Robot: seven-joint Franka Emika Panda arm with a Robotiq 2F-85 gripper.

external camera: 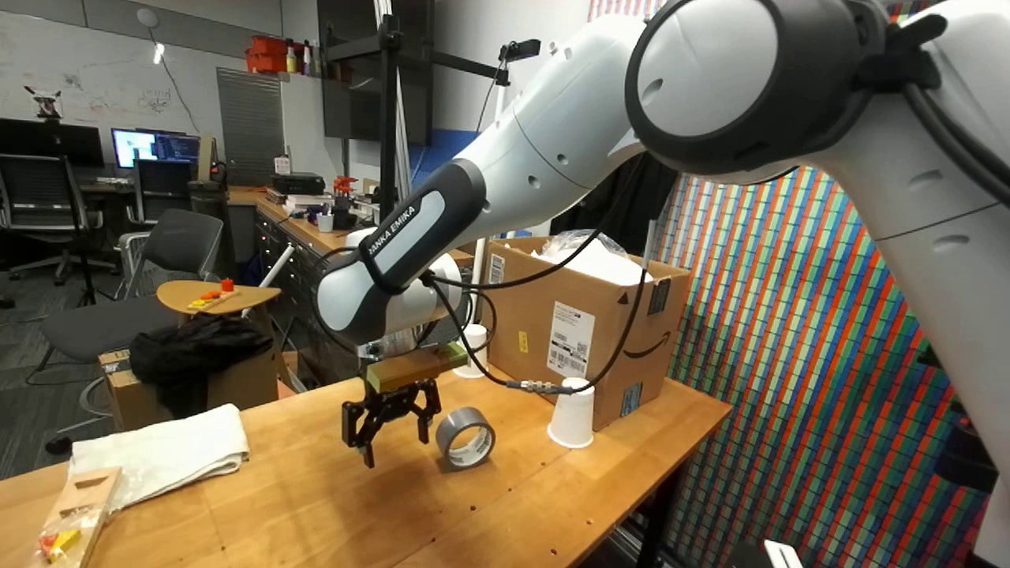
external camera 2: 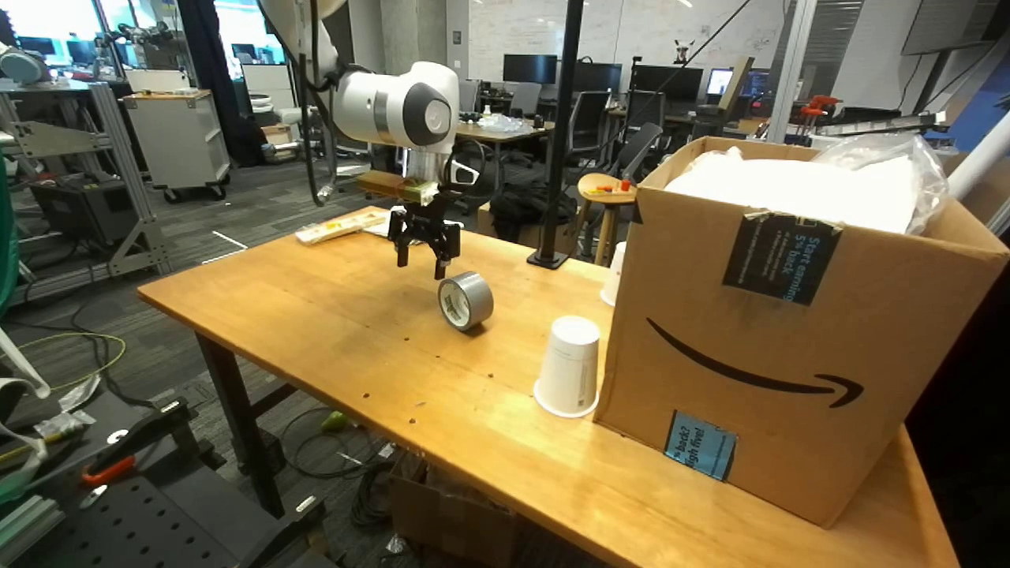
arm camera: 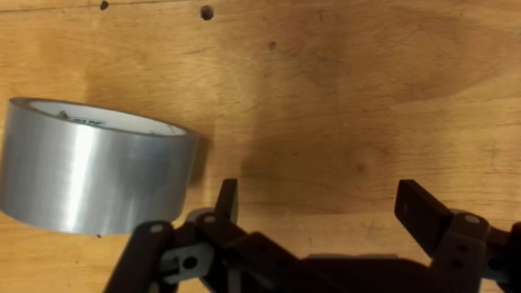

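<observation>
A roll of silver duct tape (external camera: 465, 437) stands on its edge on the wooden table. Its grey outer face fills the left of the wrist view, where the roll (arm camera: 93, 171) is left of the fingers. My gripper (external camera: 395, 443) hangs open just beside it, fingers pointing down. In the second exterior view the gripper (external camera 2: 421, 264) is behind and a bit left of the tape (external camera 2: 465, 301). Only bare wood shows between the fingertips in the wrist view. Whether the near finger touches the roll is hard to tell.
Two upside-down white cups (external camera: 572, 416) stand near a large cardboard box (external camera 2: 786, 331) at one end of the table (external camera 2: 312, 303). A folded white cloth (external camera: 170, 450) and a wooden tray (external camera: 85, 511) lie at the other end. The table's middle is clear except for the roll of tape.
</observation>
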